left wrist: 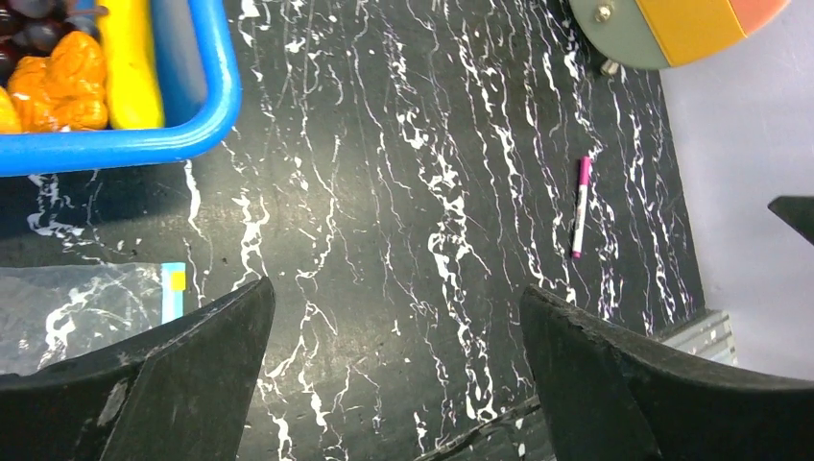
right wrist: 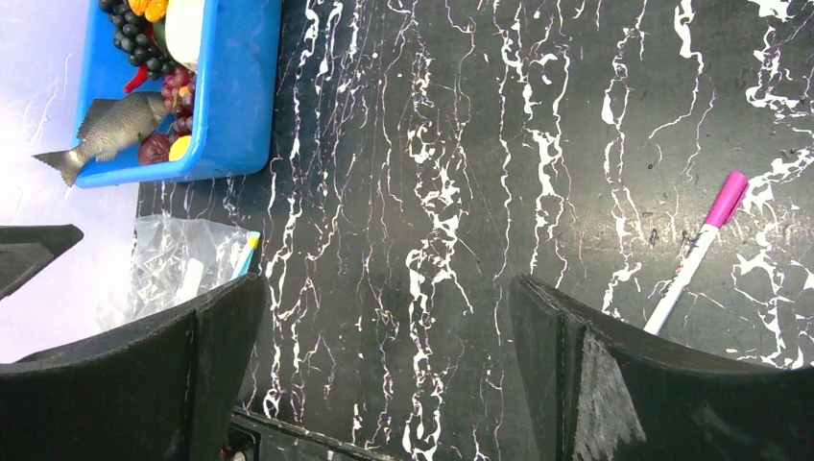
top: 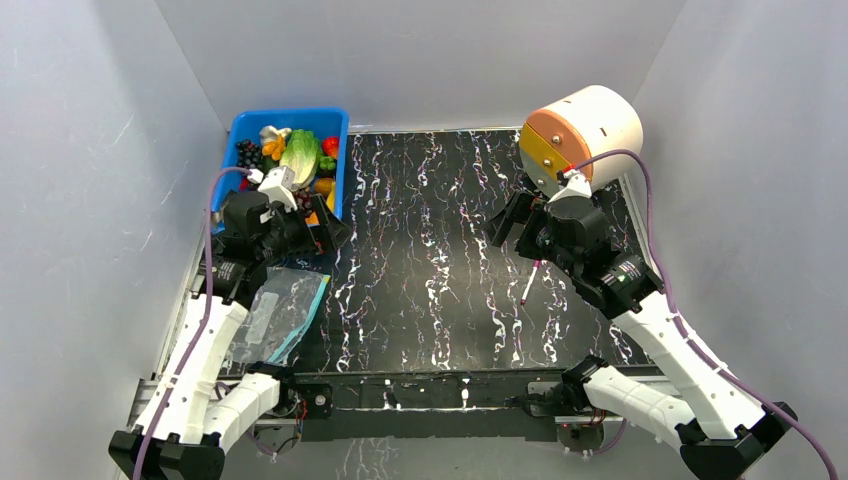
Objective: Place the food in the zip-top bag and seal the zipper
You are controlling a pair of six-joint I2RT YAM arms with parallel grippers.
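Note:
A clear zip top bag (top: 264,318) with a blue zipper edge lies flat on the table at the front left, partly under the left arm. Toy food fills the blue bin (top: 345,150) at the back left: a green cabbage (top: 300,158), dark grapes (right wrist: 133,40), a yellow piece (left wrist: 131,67) and a fish (right wrist: 113,127) hanging over the rim, among several others. My left gripper (top: 335,232), open and empty, hovers by the bin's front right corner. Over the table's right side, my right gripper (top: 507,232) is likewise open with nothing between its fingers.
A white marker (right wrist: 696,252) with a pink cap lies on the right part of the table. A round cream drum (top: 590,130) with orange and yellow panels stands at the back right. The table's middle is clear.

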